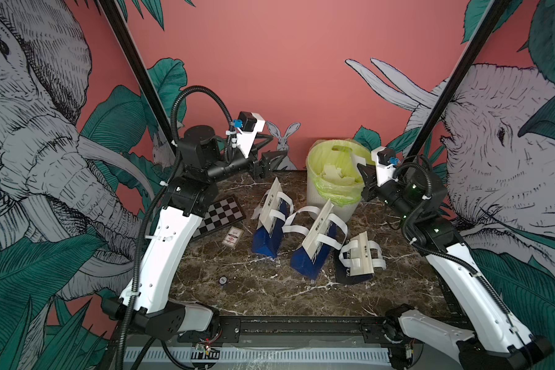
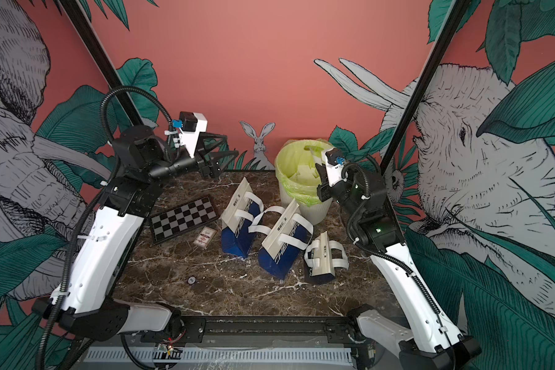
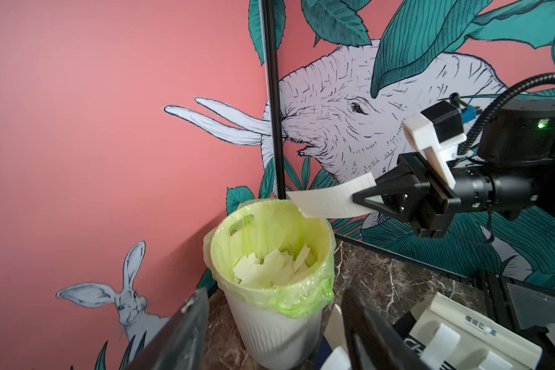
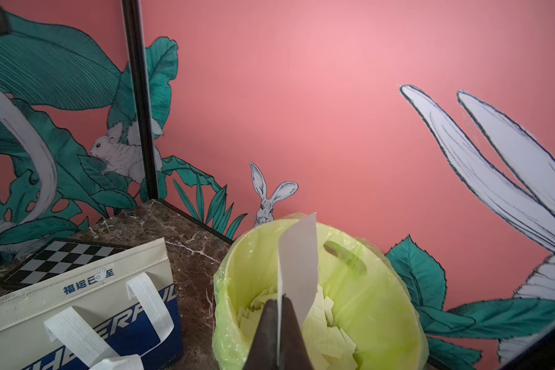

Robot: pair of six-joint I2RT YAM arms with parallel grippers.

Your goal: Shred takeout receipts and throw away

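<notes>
Pinched in my right gripper is a white paper receipt [image 3: 333, 197], which sticks out past the fingertips over the right rim of the bin. The bin [image 3: 277, 333] is white with a yellow-green liner [image 4: 382, 302], and torn paper pieces [image 3: 271, 269] lie inside it. My left gripper stands open and empty, raised at the back left, well apart from the bin. Takeout bags stand on the table: a left bag [image 1: 266, 239], a middle bag [image 1: 311, 257] and a right bag [image 1: 360, 262], blue or dark with cream tops and white handles.
A checkered board [image 2: 183, 219], a small card [image 2: 204, 236] and a small round object [image 2: 191, 280] lie on the left of the dark marble table [image 2: 228, 296]. The table's front strip is mostly bare. Walls close in behind and at both sides.
</notes>
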